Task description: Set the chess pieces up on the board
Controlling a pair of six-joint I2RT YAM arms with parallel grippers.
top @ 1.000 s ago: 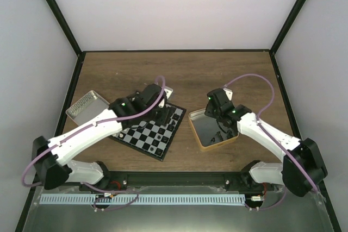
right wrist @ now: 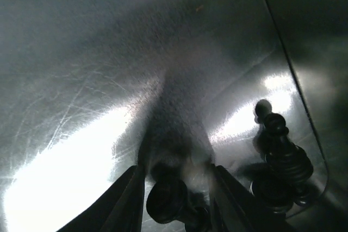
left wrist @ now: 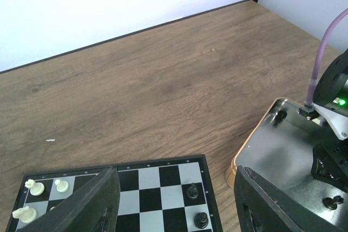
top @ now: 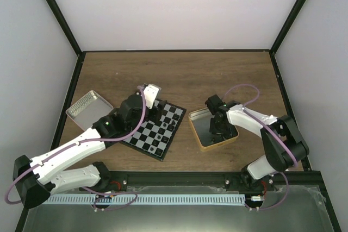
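Note:
My left gripper hangs open over the chessboard [top: 163, 134], nothing between its fingers. In the left wrist view white pieces [left wrist: 36, 187] stand at the board's left, two black pieces [left wrist: 200, 219] at its right. My right gripper is down in the orange-rimmed bin [top: 204, 146], open around a black piece [right wrist: 166, 199] lying low between its fingers; whether it touches is unclear. Several more black pieces [right wrist: 287, 161] lie to the right in that view.
An empty-looking silver tray [top: 87, 107] sits left of the board. The back of the wooden table [top: 179, 71] is clear.
My right arm has descended into the bin. My left arm has pulled back left over the board.

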